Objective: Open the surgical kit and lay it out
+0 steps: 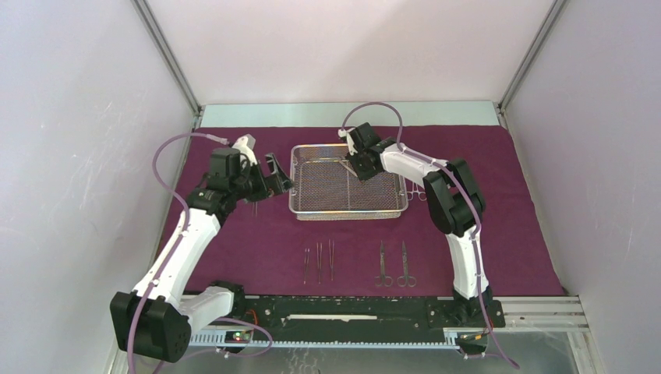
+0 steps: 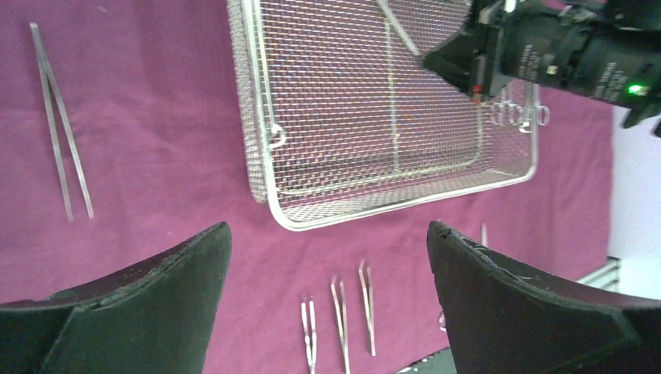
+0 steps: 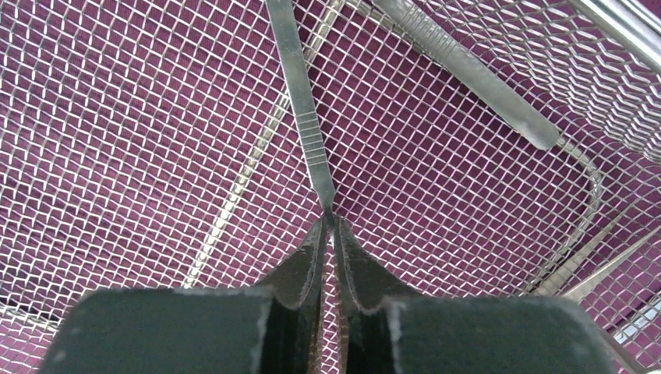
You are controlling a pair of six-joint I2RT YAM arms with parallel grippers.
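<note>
The wire mesh tray point(image 1: 319, 195) sits mid-cloth. My right gripper is down inside it, its narrow fingertips close together at the end of a flat steel handle point(image 3: 304, 109); whether they grip it is unclear. A second ridged handle point(image 3: 491, 86) lies by the tray wall in the right wrist view. My left gripper hangs open left of the tray, nothing between its fingers. In front lie several slim instruments point(image 1: 319, 263) and two pairs of scissors point(image 1: 382, 266) point(image 1: 404, 266).
A long instrument point(image 2: 56, 117) lies on the cloth left of the tray. Ringed handles point(image 1: 417, 195) show at its right side. The cloth's far right point(image 1: 522, 241) is clear; walls stand at both sides and behind.
</note>
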